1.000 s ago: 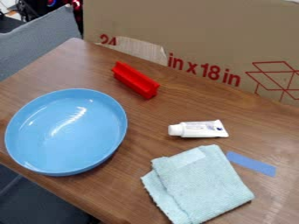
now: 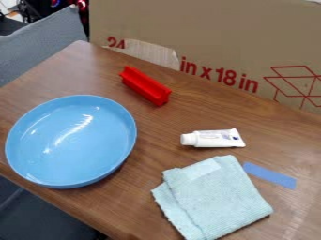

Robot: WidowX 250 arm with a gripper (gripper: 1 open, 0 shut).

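Observation:
A light blue round plate (image 2: pixel 70 141) rests at the left of the wooden table. Behind it to the right lies a red plastic holder (image 2: pixel 145 86). A white tube (image 2: pixel 212 138) with a cap at its left end lies near the middle right. Below it is a folded pale mint cloth (image 2: pixel 211 199). My gripper does not show in the camera view.
A large cardboard box (image 2: pixel 213 37) stands along the back edge of the table (image 2: pixel 138 202). A blue tape strip (image 2: pixel 269 175) is on the wood right of the cloth. Bare wood lies between plate and tube. A grey chair (image 2: pixel 38 52) is beyond the left edge.

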